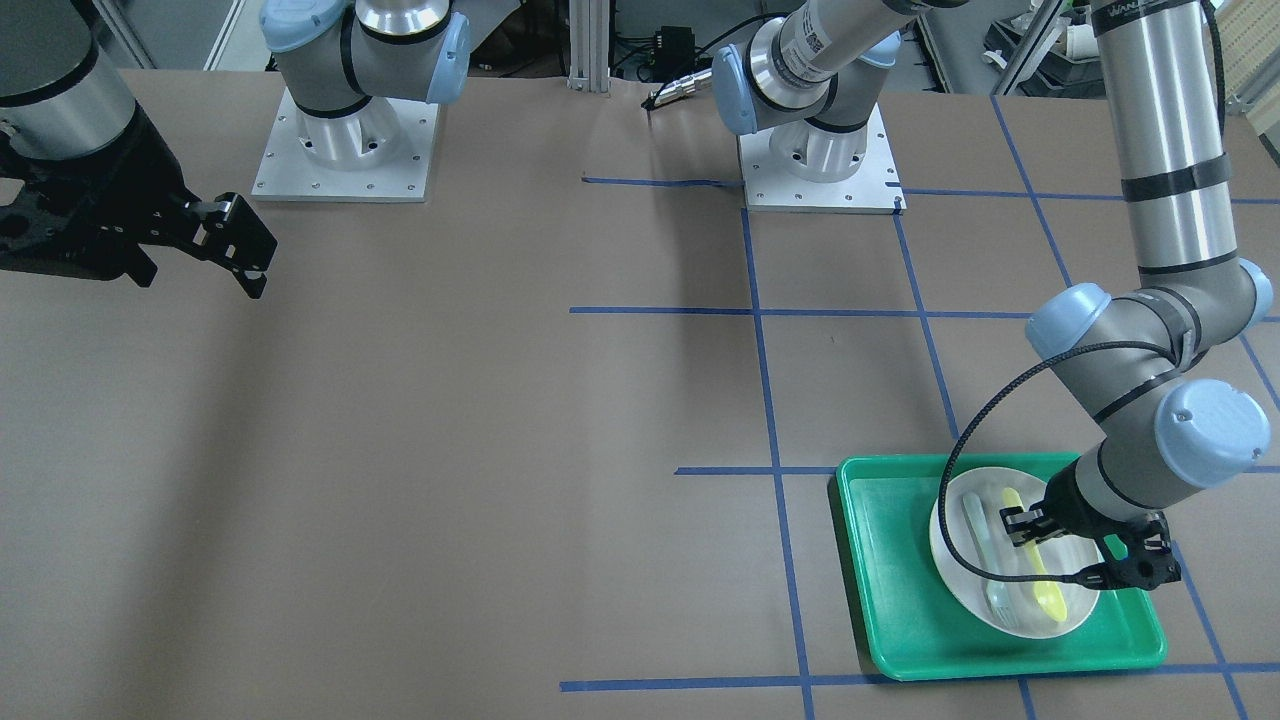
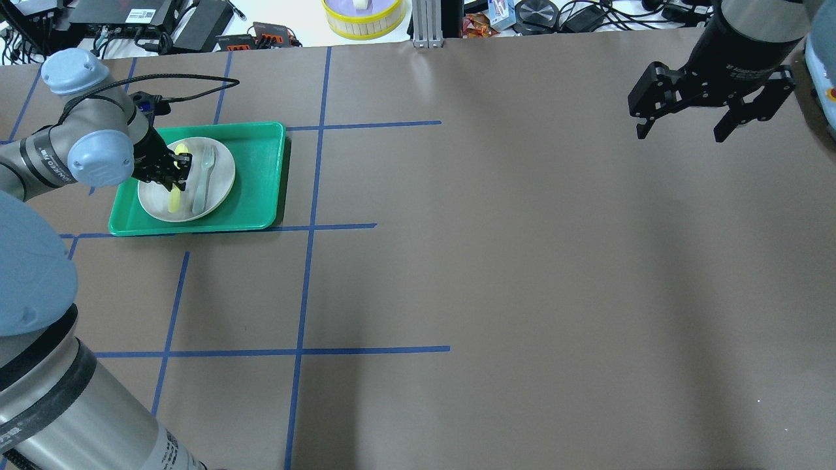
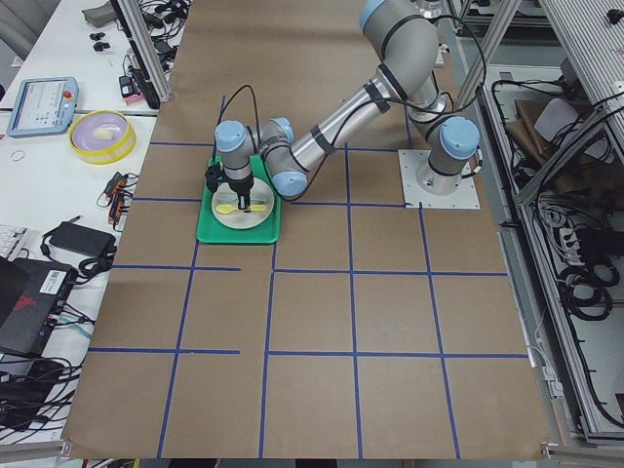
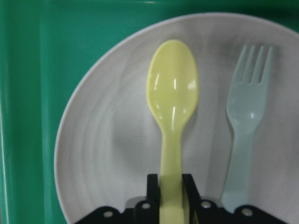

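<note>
A green tray (image 1: 884,612) holds a white plate (image 1: 966,588) with a yellow spoon (image 4: 172,88) and a pale blue fork (image 4: 247,107) lying side by side. My gripper is over the plate, shut on the yellow spoon's handle, its black fingers on either side of it. The spoon's bowl points away from the fingers in the wrist view. In the front view the wrist and cable partly hide the plate.
Another black gripper (image 2: 705,94) stands apart over the bare table, and further arm bases (image 1: 348,180) are at the back. The middle of the taped table (image 2: 509,274) is clear.
</note>
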